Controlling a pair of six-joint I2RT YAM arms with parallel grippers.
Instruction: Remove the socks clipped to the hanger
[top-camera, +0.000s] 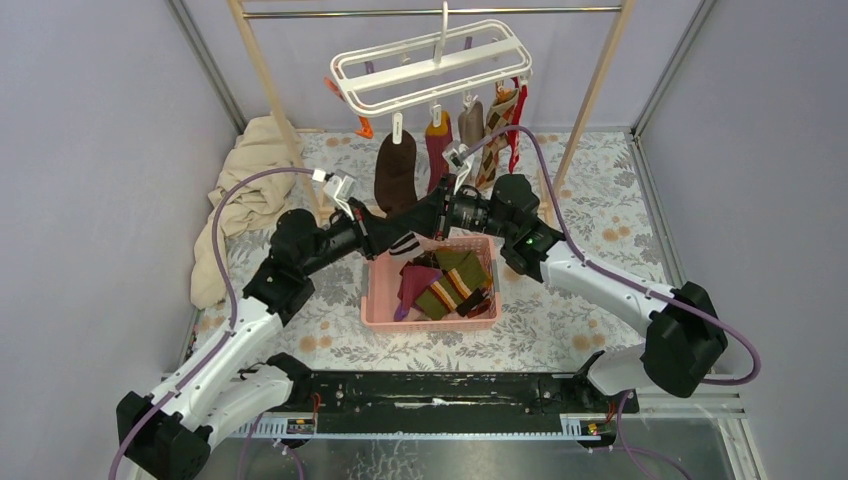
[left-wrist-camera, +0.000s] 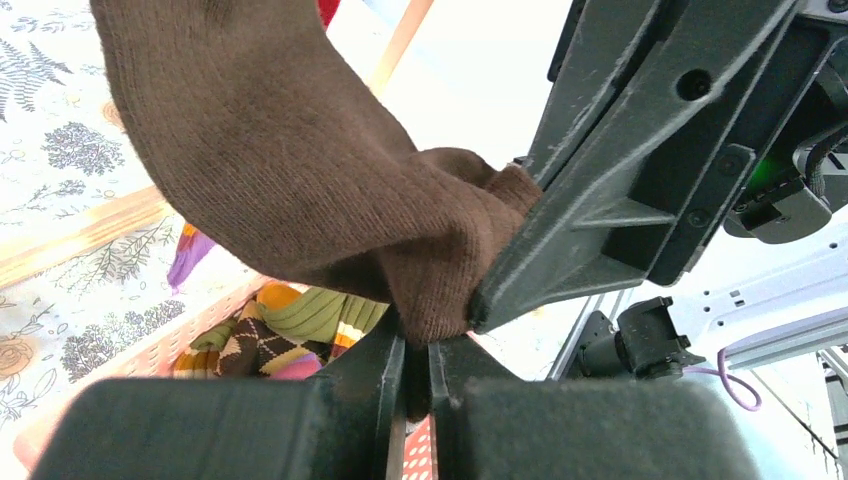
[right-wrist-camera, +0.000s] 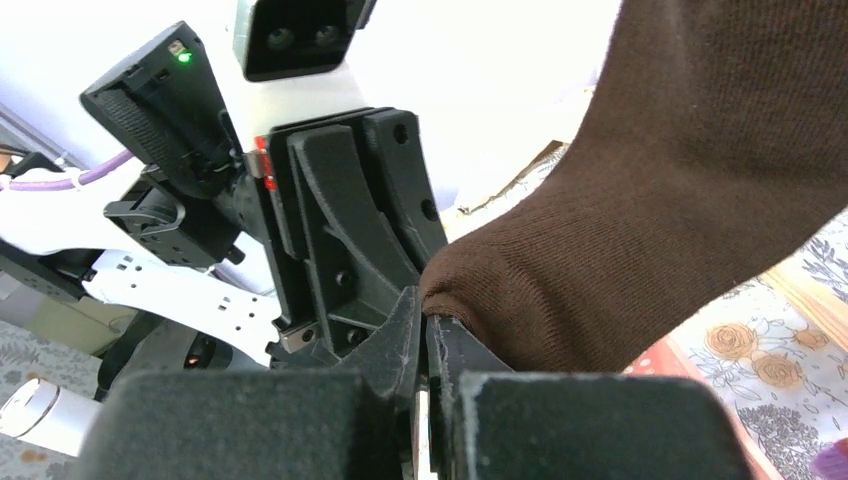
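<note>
A brown sock (top-camera: 395, 165) hangs from the white clip hanger (top-camera: 432, 72), beside purple-and-yellow, grey, argyle and red socks. Both grippers meet at its lower part, below the hanger. My left gripper is shut on the brown sock, which bunches up between its fingers in the left wrist view. My right gripper is at the same sock from the other side; the fabric runs into its nearly closed fingers in the right wrist view, and whether it grips is hard to tell.
A pink basket (top-camera: 378, 305) with several socks stands below the grippers. A beige cloth (top-camera: 235, 200) lies at the left. The wooden rack (top-camera: 595, 85) frames the hanger. The patterned floor is clear at right.
</note>
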